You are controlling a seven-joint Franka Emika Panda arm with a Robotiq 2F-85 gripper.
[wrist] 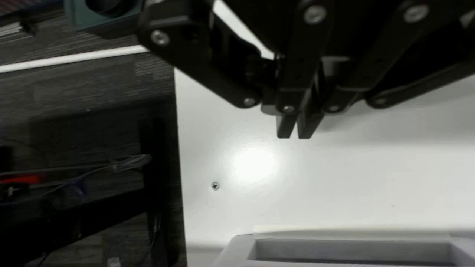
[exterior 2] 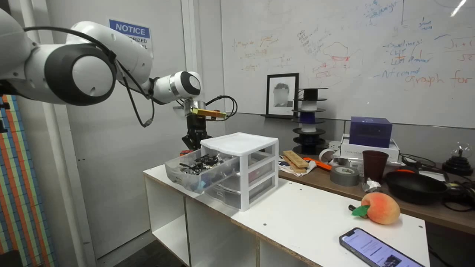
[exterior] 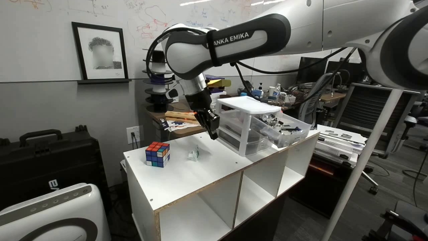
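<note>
My gripper (exterior: pixel 213 136) is tilted above the white shelf top (exterior: pixel 188 180), close to the drawer unit (exterior: pixel 247 105). Its two fingers (wrist: pixel 286 127) are nearly together in the wrist view, a thin gap at the tips; I see no object between them. A Rubik's cube (exterior: pixel 157 154), red on top, sits at the shelf's far-left end. Right of it lies a small clear, crumpled-looking item (exterior: pixel 193 154), apart from the fingers. From the other side, the gripper (exterior 2: pixel 194 141) shows behind the drawer unit, its tips unclear.
The clear top drawer (exterior 2: pixel 182 174), pulled out, holds several small dark parts. A peach (exterior 2: pixel 383 208) and a phone (exterior 2: pixel 378 249) lie on the shelf's other end. Bare shelf surrounds the cube. A screw head (wrist: pixel 215 186) shows near the edge.
</note>
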